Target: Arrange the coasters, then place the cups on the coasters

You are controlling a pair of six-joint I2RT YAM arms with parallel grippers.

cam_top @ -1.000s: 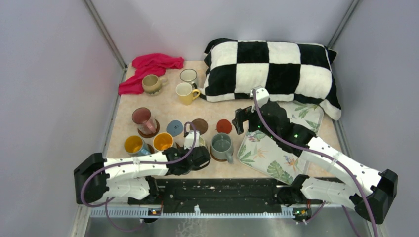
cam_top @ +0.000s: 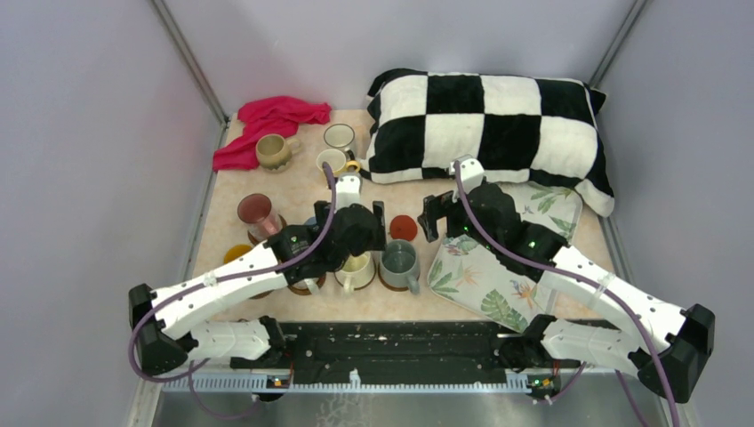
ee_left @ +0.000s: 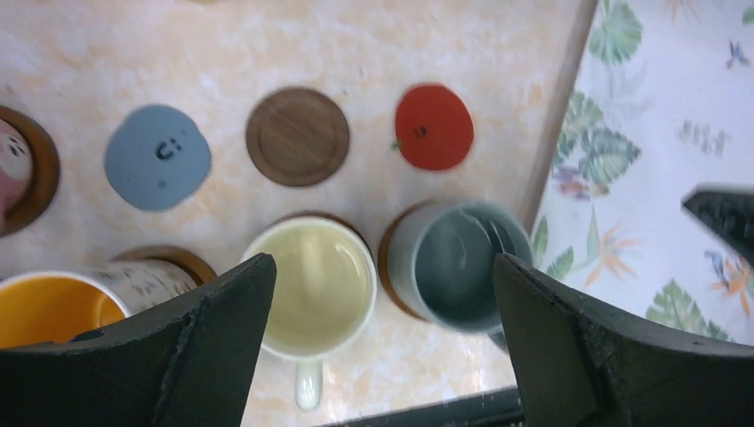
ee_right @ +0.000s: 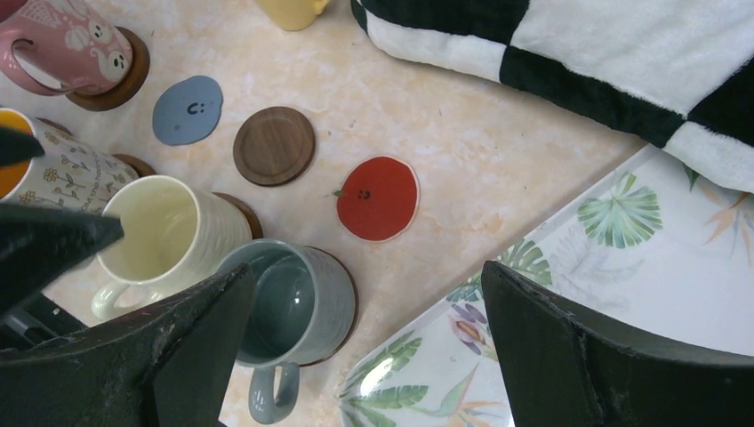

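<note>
My left gripper hangs open above the front row of cups, nothing between its fingers. Below it in the left wrist view are a cream cup [ee_left: 311, 289] and a grey-blue cup [ee_left: 467, 267], each on a coaster. Three bare coasters lie behind them: a blue one [ee_left: 158, 157], a brown wooden one [ee_left: 298, 136] and a red one [ee_left: 434, 126]. In the top view, a yellow cup [cam_top: 332, 162] and a white cup [cam_top: 340, 138] stand at the back. A tan cup [cam_top: 273, 153] is by the cloth. My right gripper [cam_top: 430, 218] is open and empty, right of the red coaster.
A checkered cushion [cam_top: 485, 124] fills the back right. The leaf-patterned tray [cam_top: 476, 277] lies under my right arm. A pink cup [cam_top: 258, 215] stands on the left, and a pink cloth [cam_top: 276, 120] lies at the back left. Bare table shows behind the red coaster.
My left gripper has risen and moved back from the cream cup, which now stands uncovered on its coaster in the top view. The right arm is still.
</note>
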